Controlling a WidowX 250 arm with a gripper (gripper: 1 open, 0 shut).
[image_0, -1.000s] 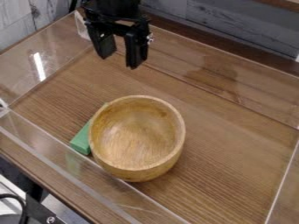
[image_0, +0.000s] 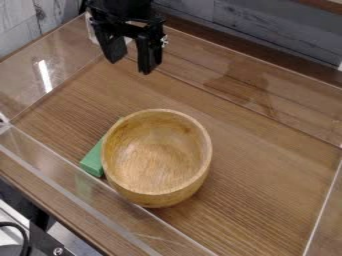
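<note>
My gripper (image_0: 131, 52) hangs at the top, left of centre, black and above the tray floor; whether it is open or shut is hard to tell. A light wooden oval bowl (image_0: 156, 160) sits in the lower middle. A green object (image_0: 95, 158) lies against the bowl's left side, partly hidden by it.
The wooden tray floor (image_0: 261, 150) is clear on the right and around the middle. Clear walls edge it at left and right, a grey wall at the back. A small white object (image_0: 96, 28) stands at the back left, behind the arm.
My gripper has moved a little to the left and slightly upward. The bowl and green object have stayed where they were.
</note>
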